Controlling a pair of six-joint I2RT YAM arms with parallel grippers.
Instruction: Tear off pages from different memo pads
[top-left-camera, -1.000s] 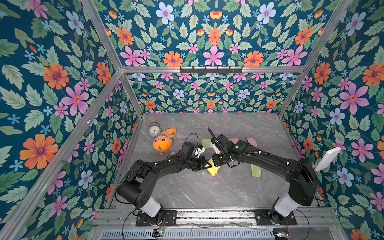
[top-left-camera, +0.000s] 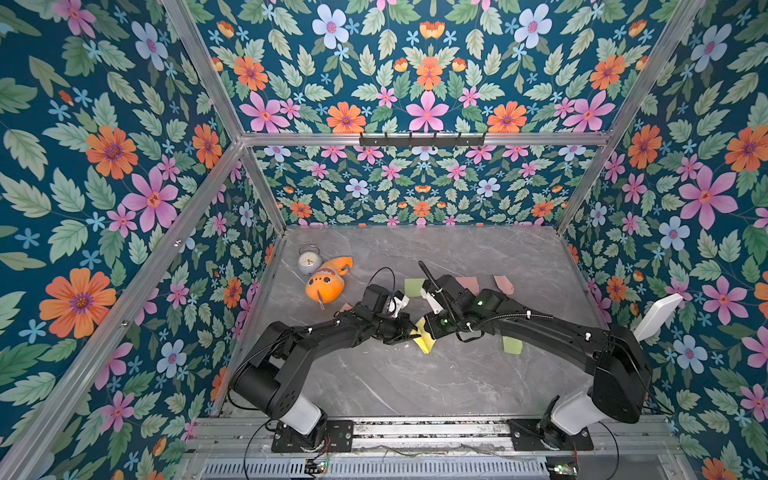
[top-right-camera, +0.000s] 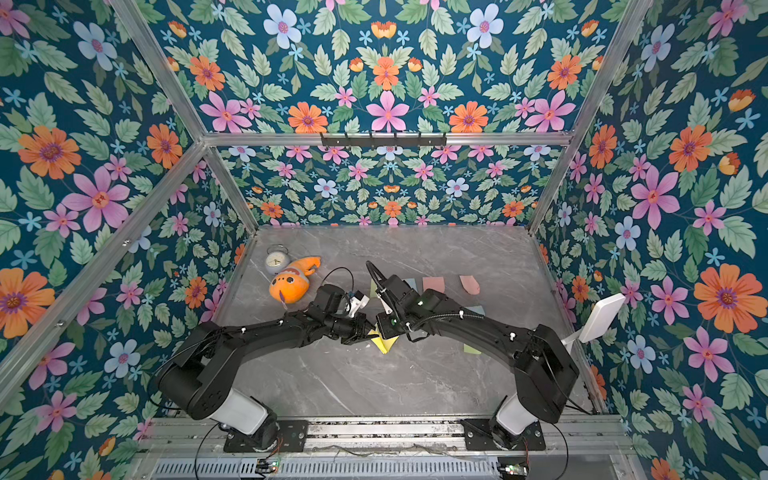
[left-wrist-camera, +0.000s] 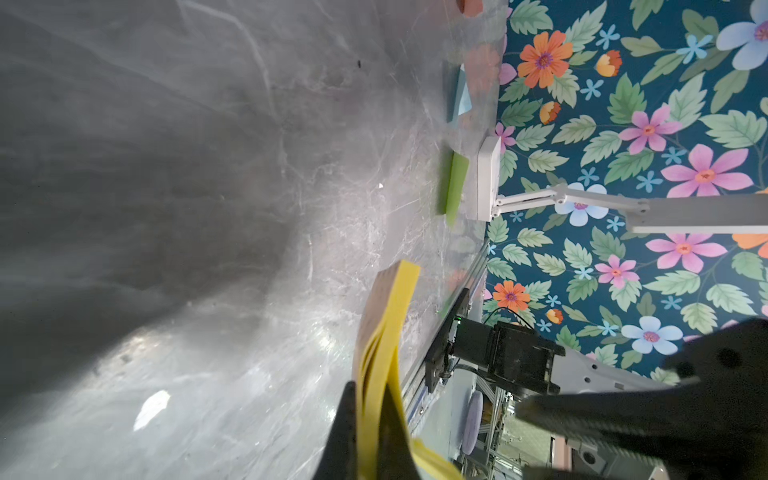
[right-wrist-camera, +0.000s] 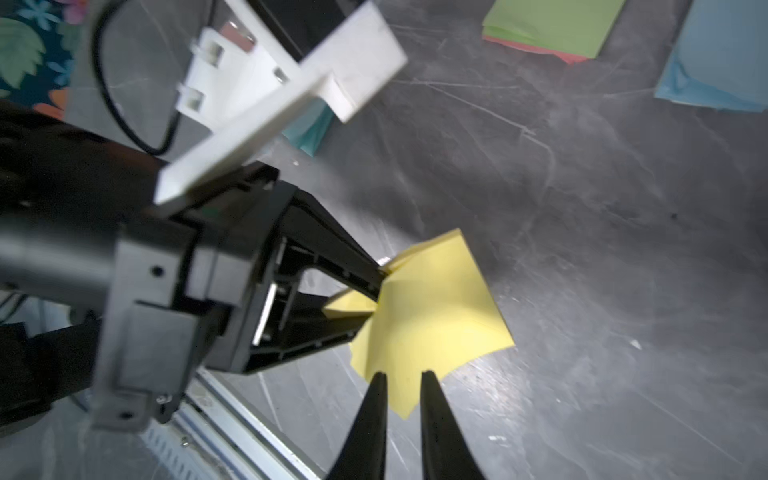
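Observation:
A yellow memo pad, its sheets splayed, is held upright above the grey table by my left gripper, shut on it at its left side; in the left wrist view its edge (left-wrist-camera: 384, 320) rises between the fingers. My right gripper is just beside the pad's lower part in the right wrist view, its two fingertips a short way apart, with the lower corner of the yellow paper showing between or behind them.
Green (right-wrist-camera: 552, 20) and blue (right-wrist-camera: 716, 56) pads lie around the table, with pink ones (top-right-camera: 433, 283) at the back. An orange plush toy (top-left-camera: 325, 284) and a clock (top-left-camera: 309, 260) stand at the back left. The front table is mostly clear (top-left-camera: 360, 384).
My right gripper and forearm have shifted slightly beside the yellow pad, its upper cable changing angle. The left gripper stays in place with the pad.

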